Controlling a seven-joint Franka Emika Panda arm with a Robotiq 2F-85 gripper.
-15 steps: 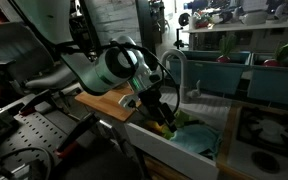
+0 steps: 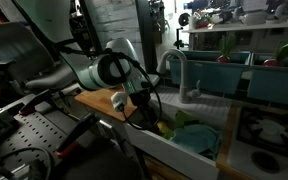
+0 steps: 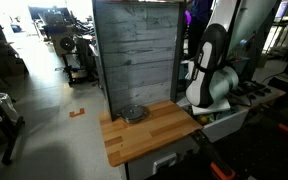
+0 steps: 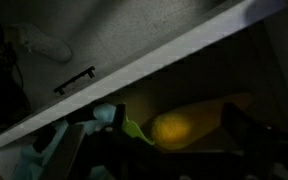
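An orange-yellow object rests inside a white-fronted drawer or basin, its far end in shadow. Above it my gripper stands open, the dark fingers on either side and nothing visibly held. Whether they touch the object is too dark to tell. Beside it in the wrist view are a bright green piece and a teal cloth. From the first exterior view, the yellow object shows in the drawer's left part, with the green cloth to its right. The arm hides much of that end.
A pale faucet rises behind the drawer. To the right lies a black stove top. A wooden board is left of the arm; a lidded metal pot sits on the wooden counter. Drawer walls are close around the gripper.
Over the last second the arm has shifted left within the first exterior view, toward the drawer's left end. It has moved a little to the left in the first exterior view since about a second ago. The cloth looks unmoved.
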